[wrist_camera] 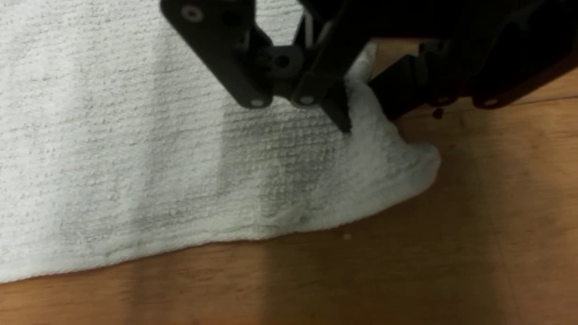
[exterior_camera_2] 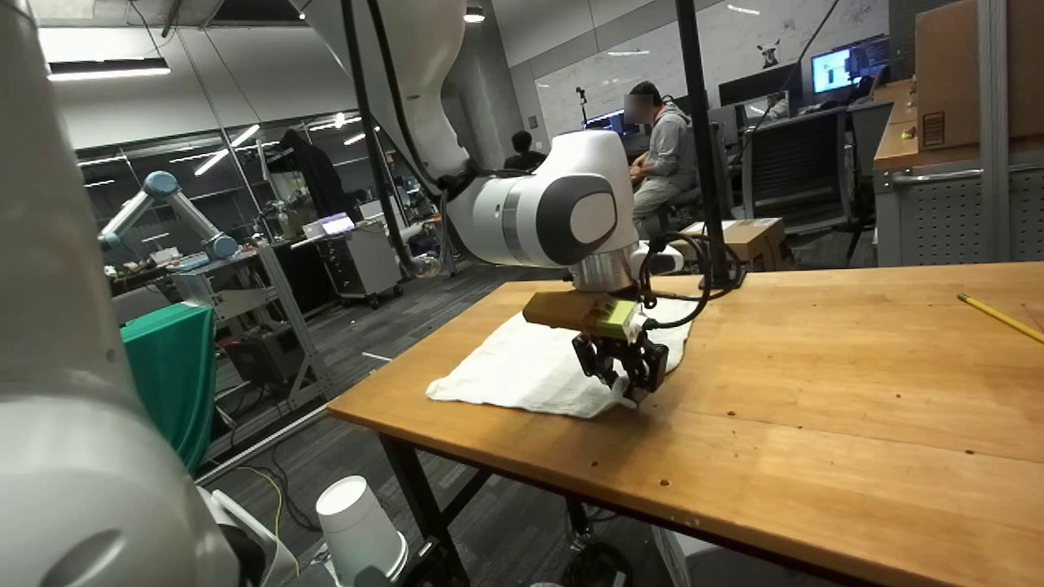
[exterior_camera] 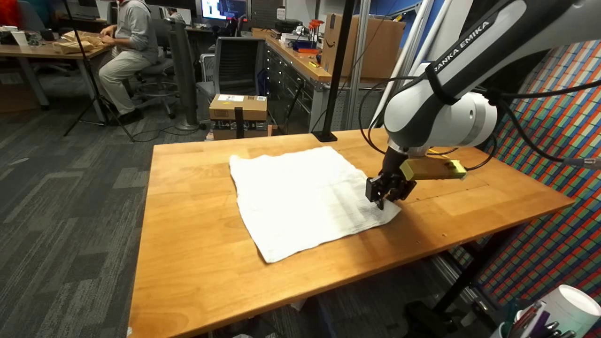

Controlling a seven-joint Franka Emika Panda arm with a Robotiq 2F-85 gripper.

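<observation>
A white textured towel [exterior_camera: 304, 197] lies mostly flat on the wooden table, its edges slightly wavy. At the towel's right corner in exterior view 1, my gripper [exterior_camera: 386, 203] is down close to the tabletop. The wrist view shows the gripper shut on a raised fold of the towel [wrist_camera: 379, 135], with the dark fingers [wrist_camera: 338, 111] on either side of it. The corner tip curls up just beyond the fingers. In exterior view 2 the pinched towel corner [exterior_camera_2: 617, 395] shows beneath the gripper [exterior_camera_2: 626, 386].
The wooden table [exterior_camera: 186, 270] is bare to the left and front of the towel. A yellow pencil [exterior_camera_2: 1003, 318] lies far to the right in exterior view 2. A black post [exterior_camera: 325, 136] stands at the table's back edge, and cables loop near the wrist.
</observation>
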